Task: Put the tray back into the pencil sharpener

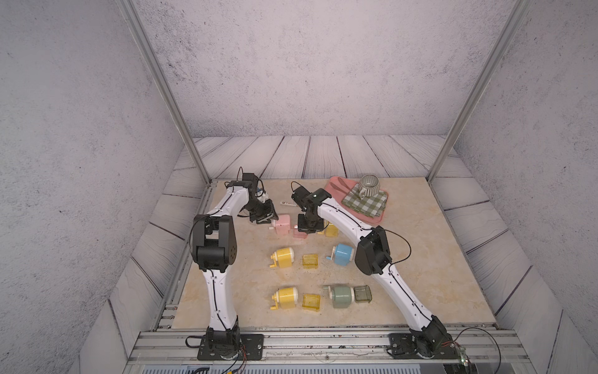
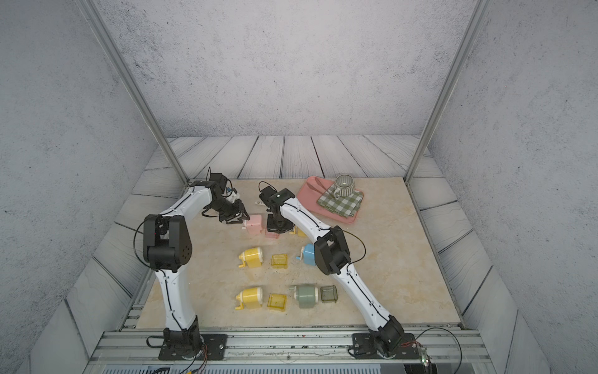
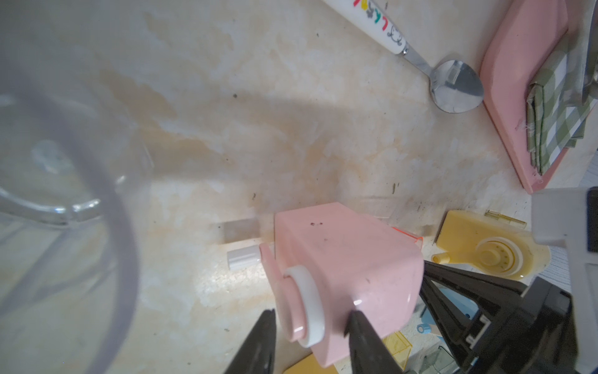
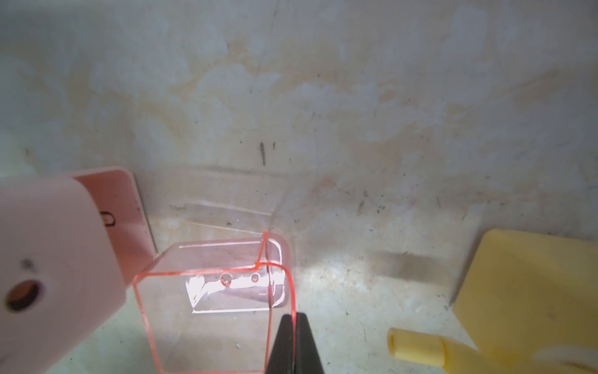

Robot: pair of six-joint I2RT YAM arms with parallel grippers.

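Observation:
The pink sharpener body lies on the table, its crank toward the left and its open end toward the right. My left gripper is shut on this pink sharpener, a finger on each side. The clear pink tray stands right of the sharpener's open slot, outside it. My right gripper is shut, with the tray's thin right wall running between its fingertips. From the top left view, the tray shows just below the right gripper, partly covered.
Just right of the tray lies a yellow sharpener. Yellow, blue and green sharpeners with loose trays fill the front. A spoon and pink platter lie behind; a clear vessel stands left.

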